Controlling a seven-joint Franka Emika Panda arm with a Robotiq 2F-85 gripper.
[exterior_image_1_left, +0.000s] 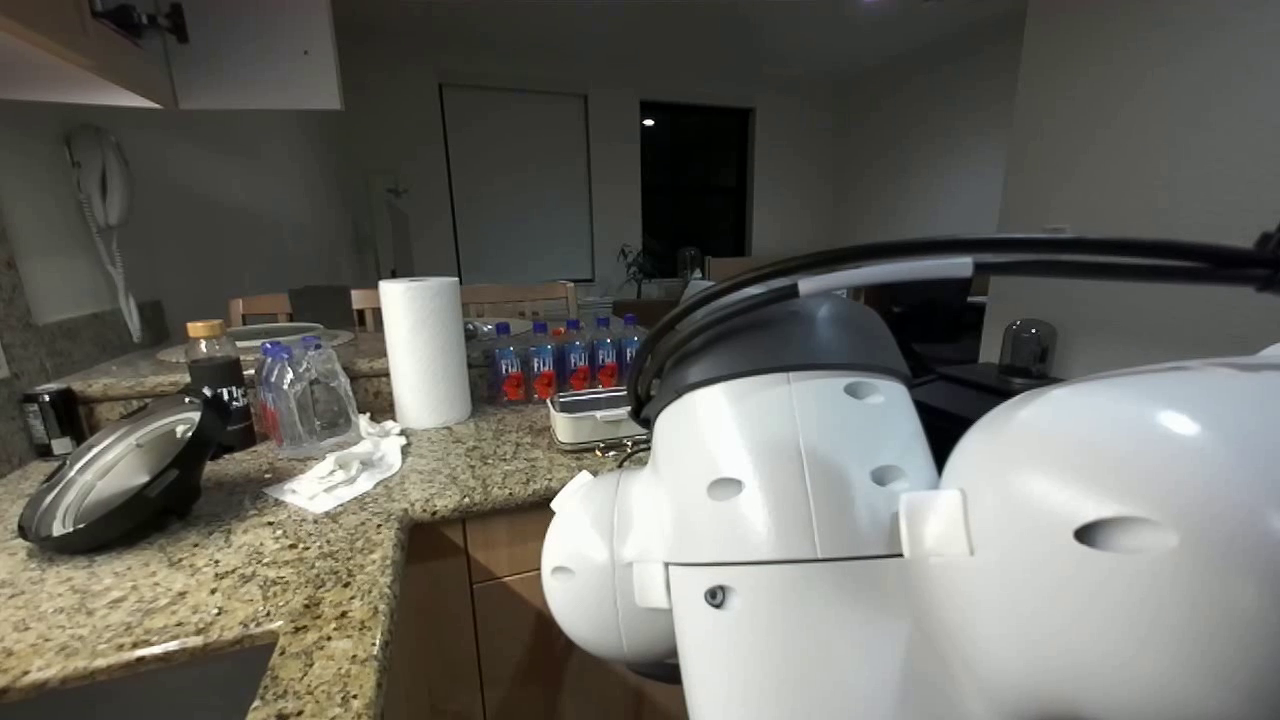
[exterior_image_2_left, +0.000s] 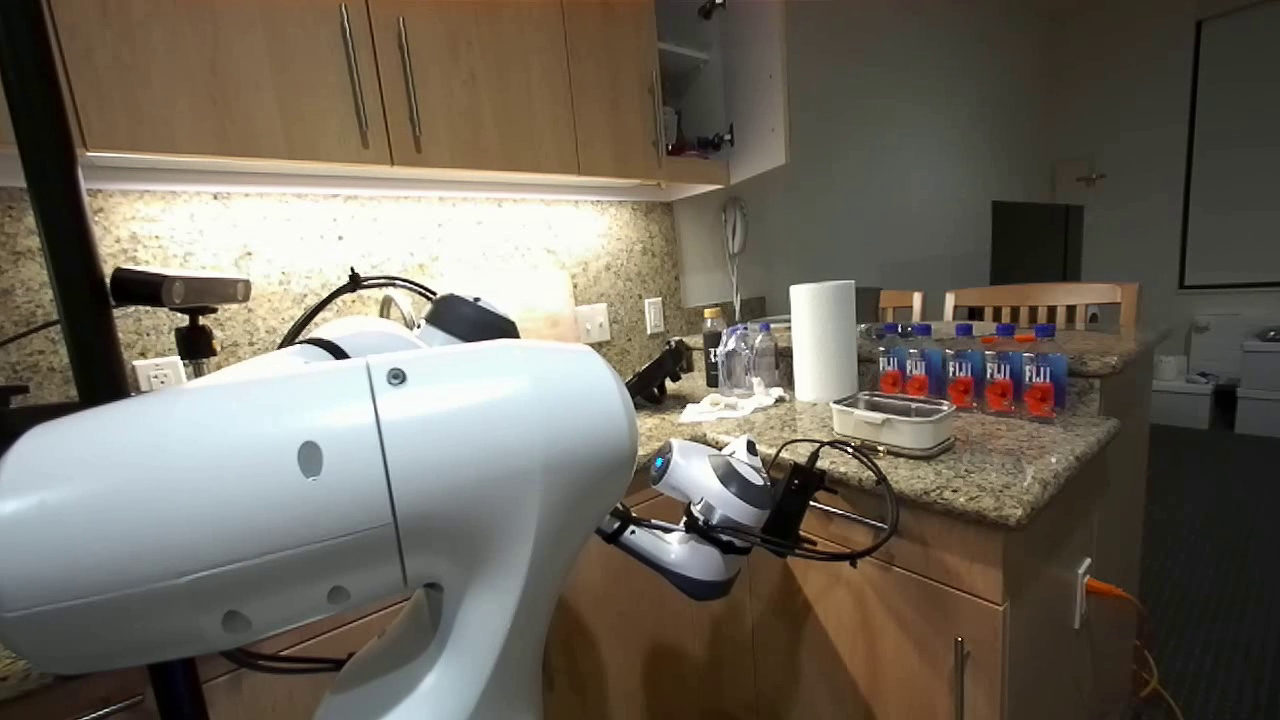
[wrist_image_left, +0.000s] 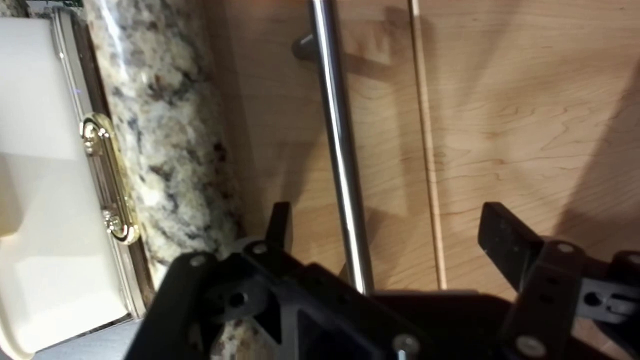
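In the wrist view my gripper is open, its two dark fingers wide apart. A round metal drawer handle (wrist_image_left: 342, 144) runs through the view between the fingers, closer to the left one. It stands off a light wooden drawer front (wrist_image_left: 384, 120), and nothing shows it being touched. From exterior view 2, the wrist of my arm (exterior_image_2_left: 720, 492) hangs in front of the cabinet, below the counter's edge; the fingers are hard to make out there. My arm hides the handle in exterior view 1.
The granite counter edge (wrist_image_left: 162, 132) lies just left of the drawer. On the counter are a cream lunch box (exterior_image_2_left: 894, 420) on a tray with a metal handle near the edge, a paper towel roll (exterior_image_2_left: 823, 342) and several water bottles (exterior_image_2_left: 960, 378). A black cable (exterior_image_2_left: 888, 510) loops beside my wrist.
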